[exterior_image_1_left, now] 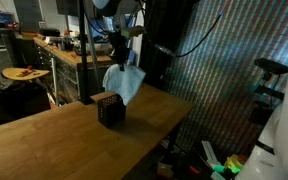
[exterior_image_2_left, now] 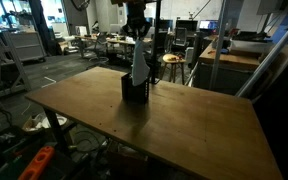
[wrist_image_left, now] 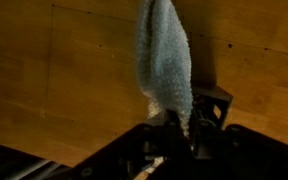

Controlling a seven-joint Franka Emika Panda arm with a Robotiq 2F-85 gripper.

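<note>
A light blue-grey cloth [exterior_image_1_left: 124, 82] hangs from my gripper [exterior_image_1_left: 122, 64], which is shut on its upper part. In exterior view 2 the cloth [exterior_image_2_left: 140, 62] drapes down below the gripper [exterior_image_2_left: 136, 38], its lower end overlapping the top of a black mesh box [exterior_image_2_left: 135, 92]. From exterior view 1 the box [exterior_image_1_left: 111, 110] stands upright on the table, slightly left of the cloth's lower end. Whether cloth and box touch cannot be told. In the wrist view the cloth [wrist_image_left: 164, 62] stretches away from the dark fingers, with the box [wrist_image_left: 214, 103] partly hidden beside it.
The wooden table [exterior_image_1_left: 49, 140] is bare around the box, with wide free room on both sides. A dark upright post [exterior_image_2_left: 157, 45] rises behind the table. Desks and a stool [exterior_image_2_left: 171, 62] stand farther back.
</note>
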